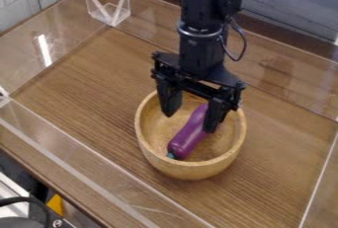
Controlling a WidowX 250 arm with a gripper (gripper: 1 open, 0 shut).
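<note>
My black gripper [199, 96] hangs over the back of a tan bowl [152, 138], its two fingers spread open, one at the left and one at the right. A purple elongated object [189, 137] lies slanted in the bowl, below and between the fingers. I see nothing held.
A clear container [109, 5] stands at the upper left. The wooden table [66, 84] is clear to the left and right of the bowl. A dark object [20, 212] shows at the lower left edge.
</note>
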